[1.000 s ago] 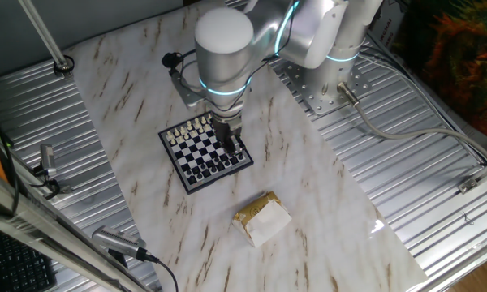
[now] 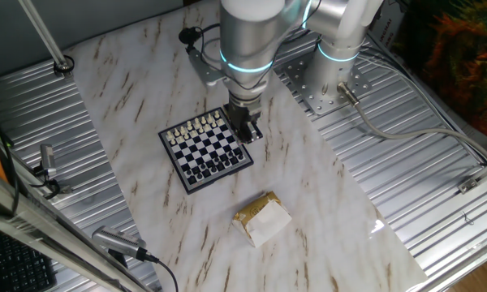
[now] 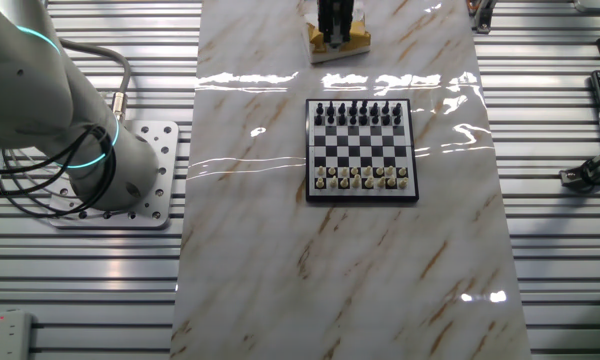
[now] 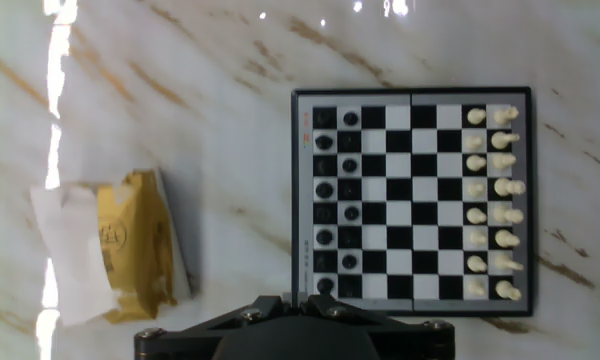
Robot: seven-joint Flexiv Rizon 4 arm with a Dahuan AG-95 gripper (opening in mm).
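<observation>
A chessboard [image 4: 425, 200] lies flat on the marble-patterned table, with white pieces [image 4: 495, 205] in rows along one side and black pieces [image 4: 337, 200] along the opposite side. My gripper shows at the bottom of the wrist view, its fingers drawn together and nothing visible between them. In exterior view 1 the gripper [image 2: 253, 138] hangs above the table beside the board edge nearer the robot base. A gold and white packet [image 4: 135, 248] rests apart from the board, off its black-piece side.
The arm's base plate [image 2: 323, 85] is mounted on slatted metal alongside the table. Bare marble tabletop [image 2: 325, 211] surrounds the board and packet. A small camera [image 2: 118, 242] on a stand sits by the table edge, with a keyboard [image 2: 20, 259] beyond.
In exterior view 1 my gripper has shifted right, from over the board's edge to beside it, and the arm has moved along. Board, pieces and packet look unmoved.
</observation>
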